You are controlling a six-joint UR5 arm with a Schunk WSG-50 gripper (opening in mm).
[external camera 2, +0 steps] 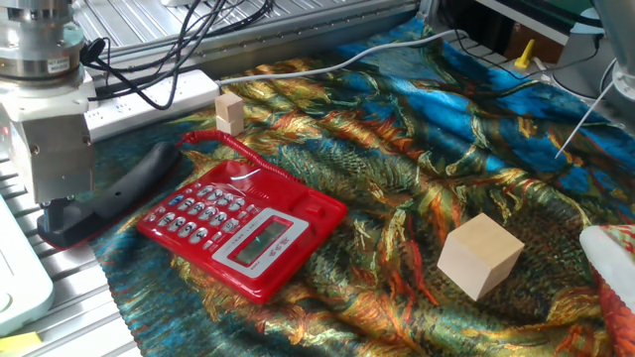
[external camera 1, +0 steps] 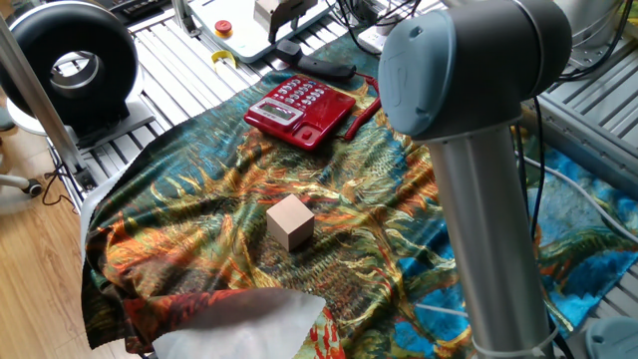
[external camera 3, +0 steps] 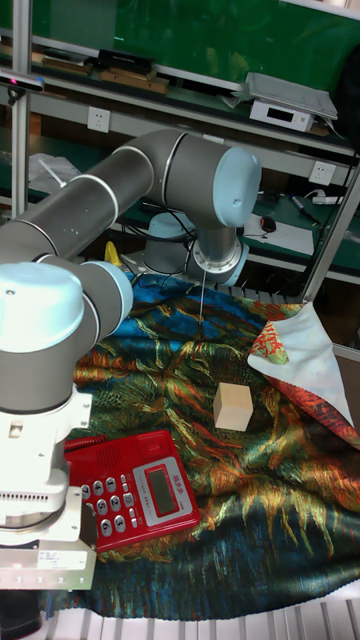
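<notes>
A red desk phone (external camera 1: 300, 110) with a keypad and small display sits on the patterned cloth, its cradle empty. Its black handset (external camera 2: 124, 198) lies off the phone, beside the keypad end, joined by a red coiled cord (external camera 2: 248, 154). At the left of exterior view 2, my gripper (external camera 2: 60, 216) points down over the handset's far end. Dark fingertips overlap the black handset there, so contact and finger opening are unclear. In exterior view 1 the gripper (external camera 1: 275, 34) is cut by the top edge; in exterior view 3 its body (external camera 3: 45, 565) hides most of the handset.
A wooden cube (external camera 1: 290, 221) rests on the wrinkled cloth, clear of the phone. Near a white power strip (external camera 2: 149, 104) stands a smaller wooden block (external camera 2: 229, 114). Loose cables hang by the gripper. A red button (external camera 1: 223, 28) sits on a pale panel close by.
</notes>
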